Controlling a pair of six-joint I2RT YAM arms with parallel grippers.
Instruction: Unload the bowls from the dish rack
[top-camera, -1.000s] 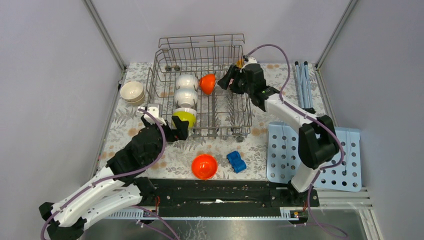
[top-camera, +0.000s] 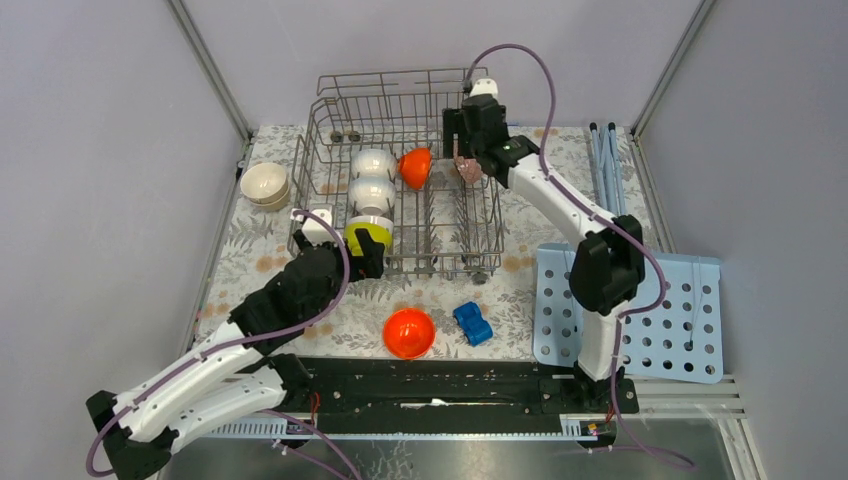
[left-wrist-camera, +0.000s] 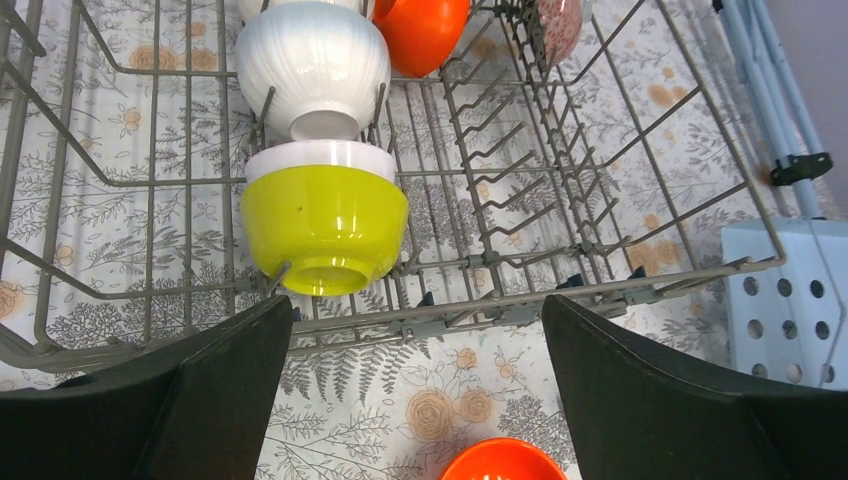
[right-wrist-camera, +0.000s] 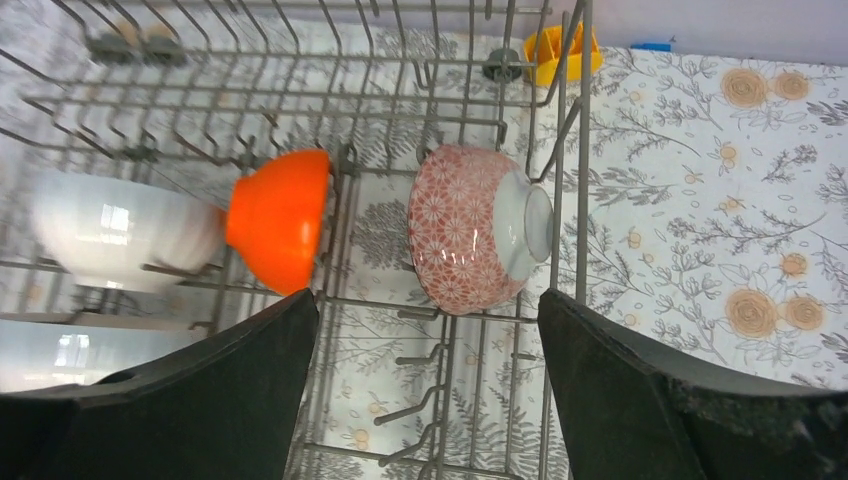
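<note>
The wire dish rack (top-camera: 345, 75) holds bowls standing on edge. A yellow-green bowl (left-wrist-camera: 322, 225) with a white bowl's rim behind it stands near the rack's front, and two white bowls (top-camera: 373, 195) line up behind. Beside them leans an orange bowl (right-wrist-camera: 281, 220). At the right is a pink patterned bowl (right-wrist-camera: 462, 230), its foot turned toward the rack's side. My right gripper is open above the rack, with that pink bowl ahead of its fingers, untouched. Open and empty, my left gripper hovers at the front rim by the yellow-green bowl.
Cream bowls (top-camera: 265, 184) are stacked on the table left of the rack. In front lie an orange bowl (top-camera: 409, 333) and a blue object (top-camera: 473, 324). A perforated blue board (top-camera: 690, 320) is at the right, with blue poles (top-camera: 607, 165) behind it.
My right gripper has moved toward the back and turned, uncovering the pink bowl. The left gripper has shifted slightly right. The bowls have not moved.
</note>
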